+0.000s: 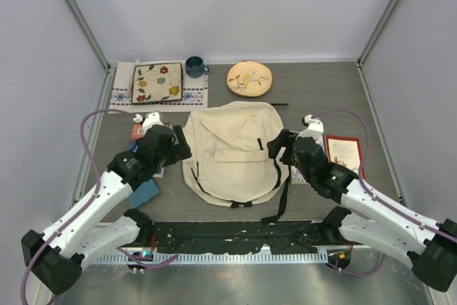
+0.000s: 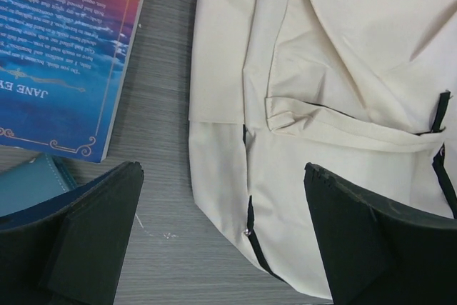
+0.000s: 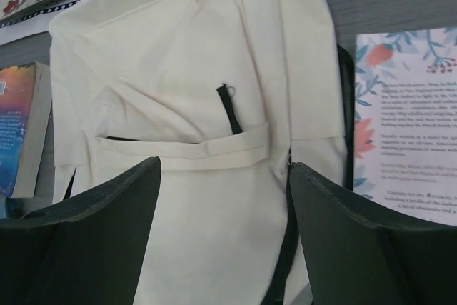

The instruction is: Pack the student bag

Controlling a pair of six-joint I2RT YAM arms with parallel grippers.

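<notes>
A cream canvas bag (image 1: 227, 137) lies flat on the grey table, a long front pocket band across it and dark straps along its sides. My left gripper (image 1: 178, 144) hangs over the bag's left edge, open, with nothing between its fingers. My right gripper (image 1: 278, 144) hangs over the bag's right side, also open and empty. At left, a blue-and-pink book (image 2: 64, 48) lies beside the bag, a teal item (image 2: 28, 187) below it. At right lie a floral printed book (image 3: 407, 119) and a red-bordered book (image 1: 344, 155).
At the back stand a flowered case (image 1: 157, 82) on a patterned mat, a blue mug (image 1: 195, 66) and a round bird cushion (image 1: 249, 78). A dark thin item (image 1: 280, 104) lies near the cushion. Some bare table shows at the back right and front left.
</notes>
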